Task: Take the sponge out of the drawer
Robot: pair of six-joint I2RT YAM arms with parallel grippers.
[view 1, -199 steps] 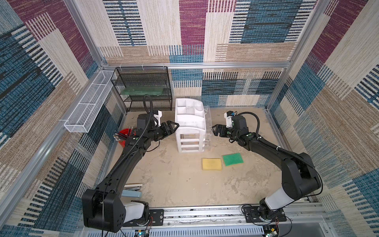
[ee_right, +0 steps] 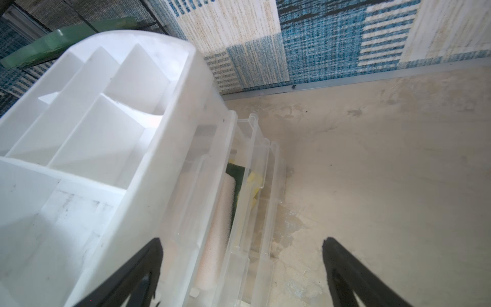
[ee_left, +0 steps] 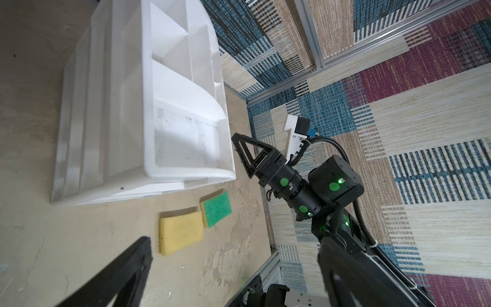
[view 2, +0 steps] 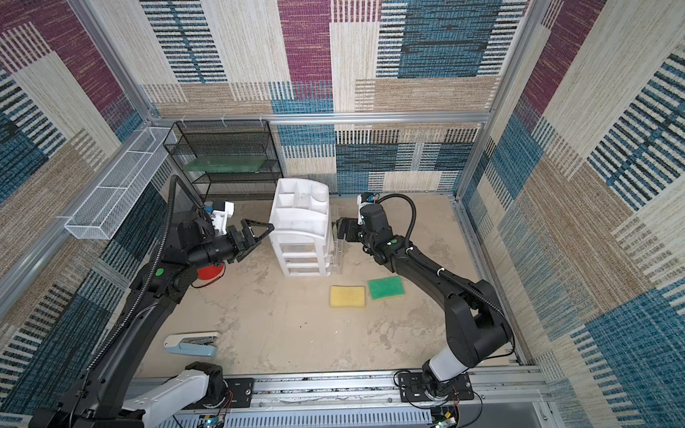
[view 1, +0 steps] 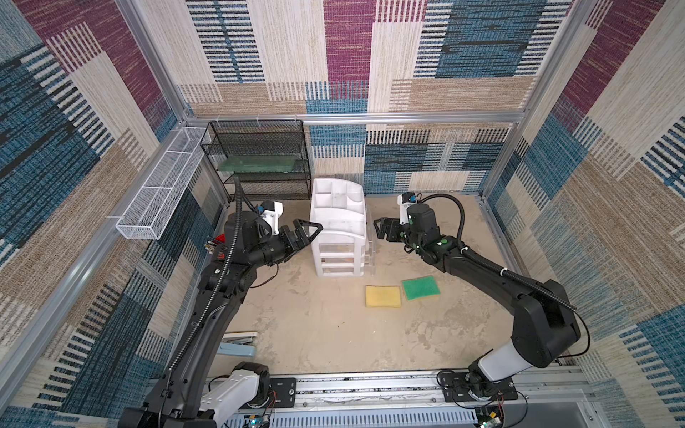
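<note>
A white plastic organiser (view 1: 336,214) stands mid-table, its clear drawers (ee_right: 240,250) on its right side. Inside them show a pink cloth or sponge (ee_right: 217,225) and a green-and-yellow sponge (ee_right: 235,174), seen through the plastic. My left gripper (view 1: 307,232) is open beside the organiser's left top; my right gripper (view 2: 342,227) is open just right of it, above the drawers. Loose on the table in front lie a yellow sponge (view 1: 382,296) and a green sponge (view 1: 421,286).
A black wire rack (view 1: 257,185) and white wire basket (view 1: 157,192) are at back left. A red pot (view 2: 209,273) sits behind the left arm, a stapler (view 2: 191,346) front left. Table right of the organiser is mostly clear.
The organiser has shifted slightly left since one second ago. My right gripper moved left and a little back. The left arm has shifted, its elbow now further left.
</note>
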